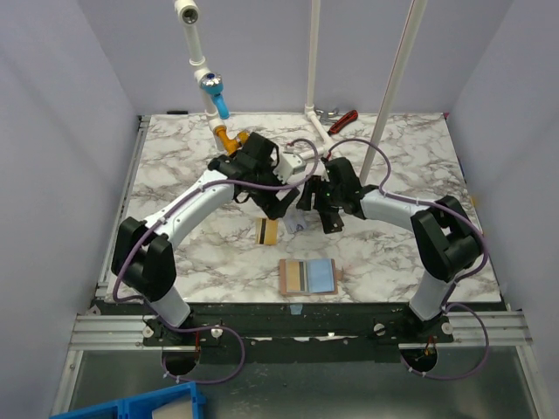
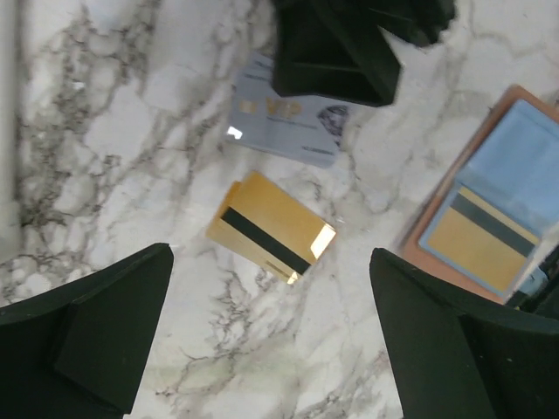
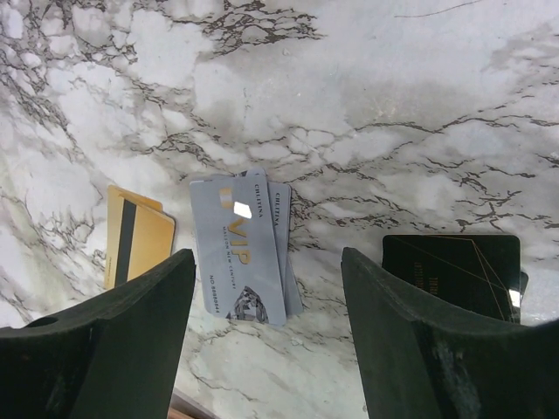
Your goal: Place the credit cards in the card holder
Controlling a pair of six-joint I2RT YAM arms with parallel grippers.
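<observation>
A small stack of gold cards [image 1: 266, 231] [image 2: 271, 229] [image 3: 140, 236] lies on the marble table. Beside it lie silver VIP cards [image 1: 294, 223] [image 2: 288, 129] [image 3: 240, 249], and to their right black cards [image 1: 332, 223] [image 3: 450, 271]. The card holder [image 1: 307, 276] [image 2: 489, 196], with tan and blue pockets, lies at the near edge. My left gripper [image 1: 279, 201] hovers near the gold and silver cards, fingers apart and empty. My right gripper [image 1: 310, 196] hangs open over the silver and black cards, nothing between its fingers.
White pipes with blue and orange fittings [image 1: 225, 138] stand at the back. Red-handled pliers [image 1: 342, 122] lie at the back right. The front left and right of the table are clear.
</observation>
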